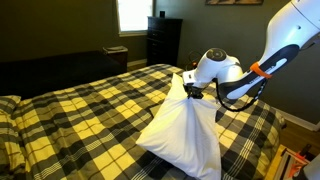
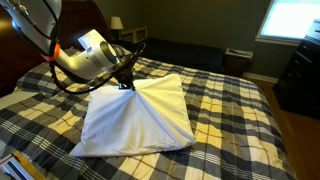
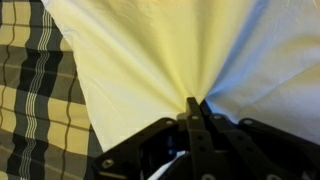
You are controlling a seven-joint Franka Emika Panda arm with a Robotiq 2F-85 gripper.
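A white cloth (image 1: 180, 130) is drawn up to a peak above the plaid bedcover, its lower part spreading over the cover. At that peak, my gripper (image 1: 188, 92) is shut on a pinch of the fabric. Folds fan out from the fingertips (image 3: 193, 104) in the wrist view, where the cloth (image 3: 140, 50) fills most of the picture. From the other side, the gripper (image 2: 127, 84) holds the cloth (image 2: 130, 125) near its upper middle, with creases running down from the grip. The bunched fabric hides the very tips.
The plaid bedcover (image 1: 80, 130) lies flat and clear to the left of the cloth. A dark chest of drawers (image 1: 163, 38) and a window (image 1: 135, 15) stand at the back. In the second exterior view, a lamp (image 2: 116, 24) is at the back, left of centre.
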